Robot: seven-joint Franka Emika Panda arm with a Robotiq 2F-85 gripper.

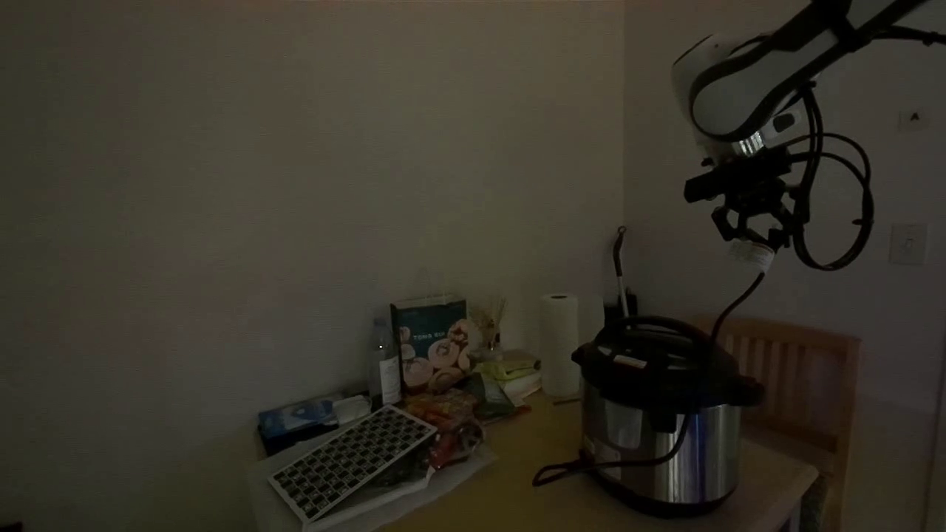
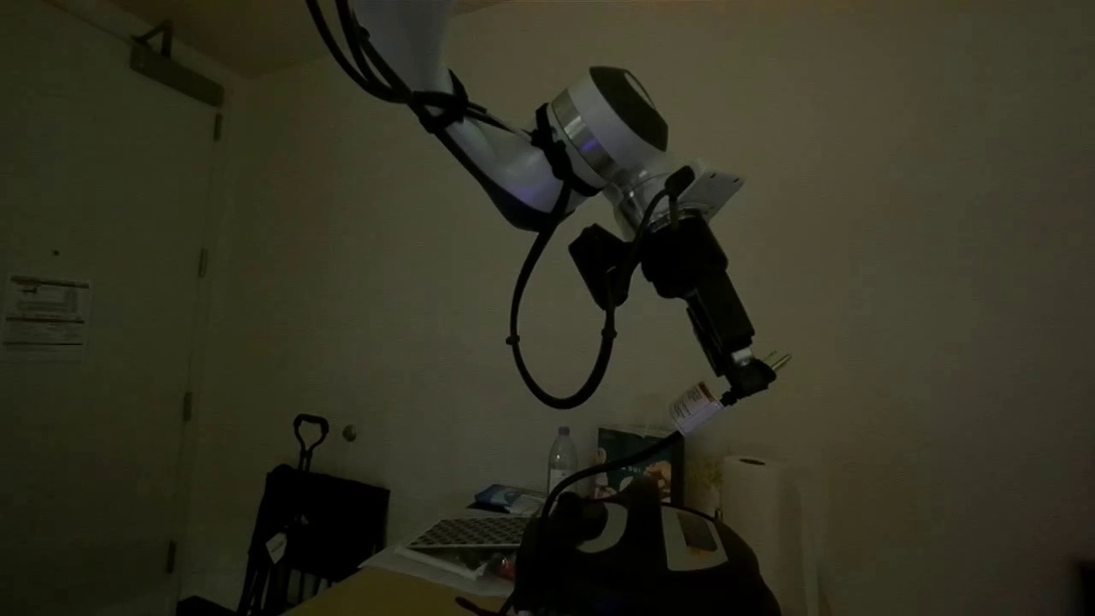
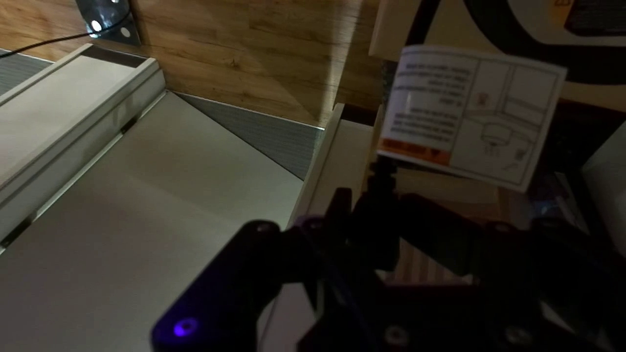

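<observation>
My gripper [image 2: 747, 364] is shut on the black plug [image 2: 752, 378] of a power cord, whose metal prongs [image 2: 780, 361] stick out past the fingers in exterior view 2. A white printed tag [image 3: 469, 114] hangs on the cord just beyond the plug, large in the wrist view. From there the black cord [image 1: 733, 304] runs down past the lid of a steel pressure cooker [image 1: 661, 443] and loops near its base on the table. The gripper is held in the air, well above the cooker. In the wrist view the fingers are dark and partly lost in shadow.
A paper towel roll [image 1: 559, 346], a bottle [image 1: 385, 363], a teal bag [image 1: 431, 341] and a black-and-white grid panel [image 1: 352, 462] stand or lie left of the cooker. A wooden chair [image 1: 789, 372] is behind it. The air around the gripper is free.
</observation>
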